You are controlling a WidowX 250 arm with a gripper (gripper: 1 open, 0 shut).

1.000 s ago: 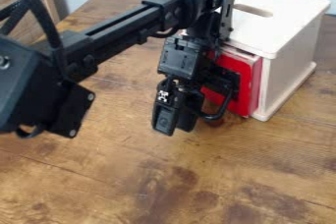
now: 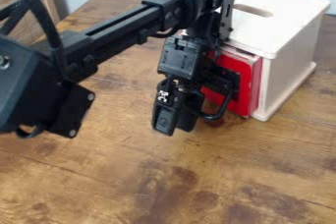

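My black gripper points down in front of a white box, low at the box's left face. A red panel shows on that face, partly covered by my arm and gripper. The gripper's fingers are dark and overlap one another in this view, so I cannot tell whether they are open or shut, or whether anything is between them.
The wooden table is clear in front and to the left. The white box fills the back right, with a pale wall behind. A wooden edge shows at the top left behind the cables.
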